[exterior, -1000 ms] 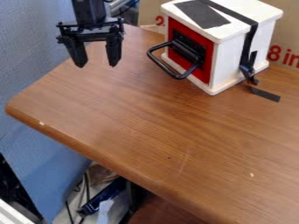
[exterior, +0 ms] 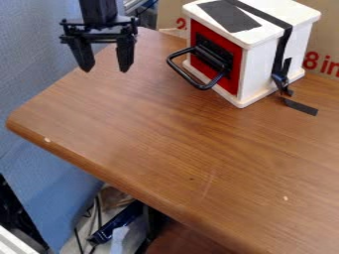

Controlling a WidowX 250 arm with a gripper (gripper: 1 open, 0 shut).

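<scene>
My black gripper (exterior: pixel 105 60) hangs over the back left of the wooden table, its two fingers apart with nothing between them. To its right stands a white box (exterior: pixel 271 25) with a red front panel (exterior: pixel 227 79) and a black U-shaped handle (exterior: pixel 180 70) reaching out toward the left. Black strips run over the box and onto the table. The gripper is apart from the handle.
The table (exterior: pixel 172 164) is bare across its front and middle. A cardboard sheet (exterior: pixel 320 60) stands behind the box. A blue padded wall (exterior: pixel 34 69) is at the left, with bags and cables below the table edge.
My gripper has moved slightly to the left over the last second. The box and handle look the same.
</scene>
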